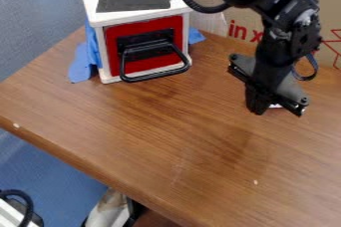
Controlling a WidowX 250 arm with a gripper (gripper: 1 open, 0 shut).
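Note:
The black gripper (266, 97) hangs low over the right side of the wooden table, pointing down. A small pale, whitish item shows just behind and below it, mostly hidden by the fingers. Whether the fingers are open or shut on it cannot be told from this view. A white box with a red front (143, 52) and a black handle stands at the back left, a dark grey pad and a pale stick on its top.
A blue cloth (79, 66) lies under and beside the box. Cardboard (320, 12) with red lettering stands behind the arm. The front and middle of the table (147, 146) are clear. Cables lie at the bottom left, off the table.

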